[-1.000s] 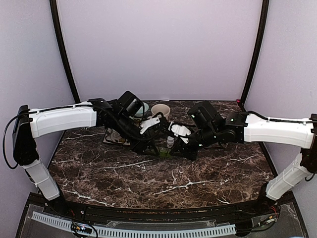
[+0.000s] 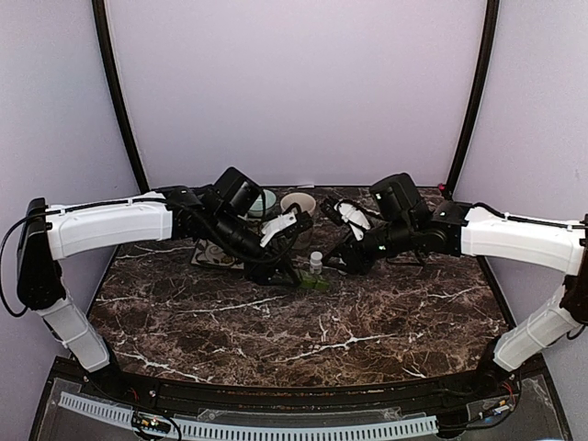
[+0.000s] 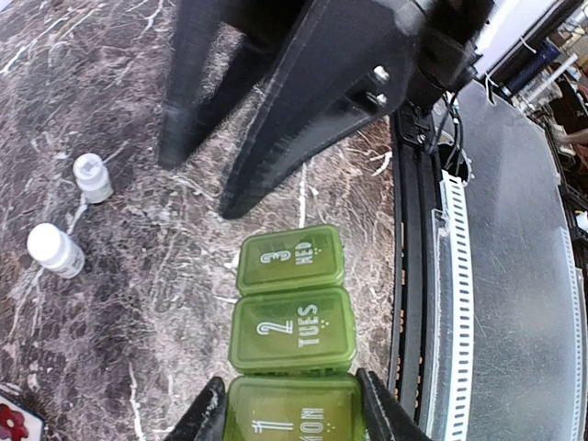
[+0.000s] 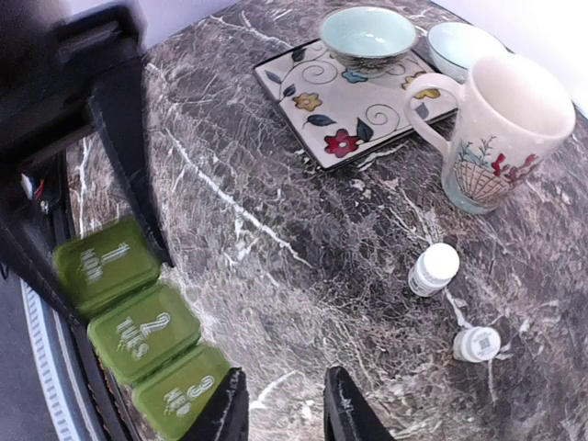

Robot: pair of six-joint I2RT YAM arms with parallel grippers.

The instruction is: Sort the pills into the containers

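Note:
A green weekly pill organizer (image 3: 290, 331) with MON, TUES and WED lids is held in the air by my left gripper, shut on its MON end. My right gripper hangs part open beside the organizer, nothing seen between its fingers; in the left wrist view its blurred fingers are just beyond the WED compartment. All three lids appear down. Two small white pill bottles (image 3: 57, 250) (image 4: 477, 344) stand on the marble table.
A flowered tray (image 4: 312, 110) with light-blue bowls (image 4: 367, 32) sits at the back, a white mug (image 4: 496, 129) beside it. The front of the table (image 2: 303, 340) is clear.
My right gripper has moved to the right, away from the organizer, and more of the green organizer shows in the top view. The left arm has shifted only slightly.

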